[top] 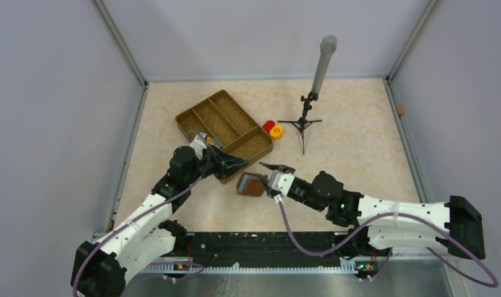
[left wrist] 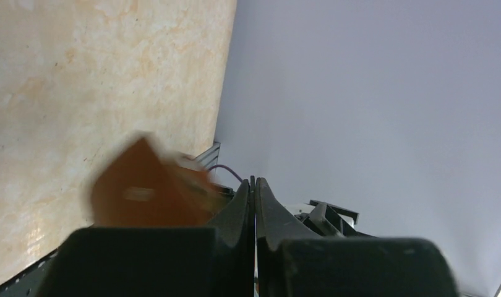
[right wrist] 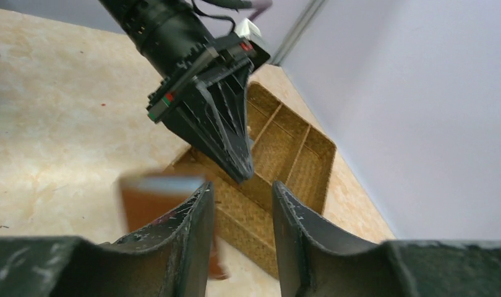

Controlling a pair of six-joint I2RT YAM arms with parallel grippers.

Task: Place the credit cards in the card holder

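Observation:
The brown card holder [top: 252, 185] is clear of both grippers' fingertips, blurred in both wrist views. A pale blue-grey strip shows along its opening. In the left wrist view the holder [left wrist: 146, 192] is left of my left gripper, which is shut with nothing between its fingers. My right gripper stands open with an empty gap, and the holder [right wrist: 155, 207] is seen to the left, partly behind its left finger. Some cards [top: 216, 143] peek out of the tray, mostly covered by the left arm.
A woven divided tray [top: 226, 93] lies at the back left, under the left gripper's side. A red piece [top: 268, 125] and a yellow piece [top: 276, 132] sit against its right corner. The tripod stand [top: 303, 120] is behind on the right. Table space at front centre is bare.

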